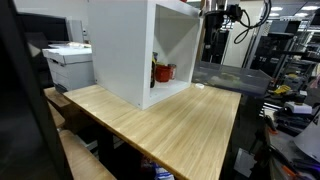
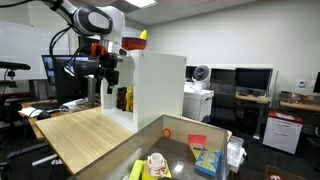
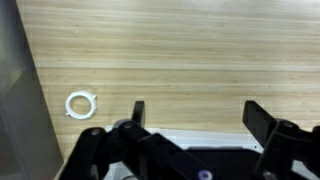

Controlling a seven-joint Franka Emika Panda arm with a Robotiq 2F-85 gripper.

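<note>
My gripper is open, its two dark fingers wide apart and nothing between them. Bare wooden table [image 3: 200, 60] shows beyond the fingertips in the wrist view. A white ring [image 3: 81, 104] lies flat on the wood, left of the fingers and apart from them. From the first exterior view, the gripper [image 1: 211, 48] hangs well above the far part of the table, in front of the white shelf unit. A small white object [image 1: 199, 85] rests on the tabletop below it; its details are too small to tell.
The white shelf unit [image 1: 122, 55] stands along the table, with a red mug [image 1: 162, 74] and a dark bottle inside. A grey bin [image 2: 145, 140] holding colourful items adjoins the table. Most of the tabletop [image 1: 170, 130] is clear.
</note>
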